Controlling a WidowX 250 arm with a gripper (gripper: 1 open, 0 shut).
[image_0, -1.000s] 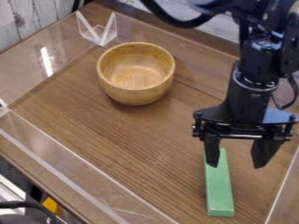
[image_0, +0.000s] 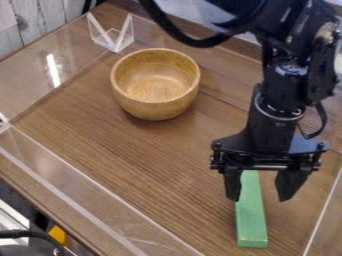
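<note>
The black gripper (image_0: 262, 178) hangs low on the right side of the table, open, its two dark fingers pointing down at either side of the upper end of a green bar (image_0: 251, 222). The bar lies flat on the wooden surface, running toward the lower edge of the view. Whether the fingers touch it cannot be told.
A wooden bowl (image_0: 156, 80) sits at the upper middle-left. A clear V-shaped object (image_0: 111, 35) stands at the top left near the table's edge. The left and middle of the wooden table (image_0: 120, 170) are clear except for the bowl and the clear V-shaped object. A small yellow object (image_0: 56, 234) is off the table at the lower left.
The gripper has shifted slightly to the left over the last second. The green bar and bowl look unmoved.
</note>
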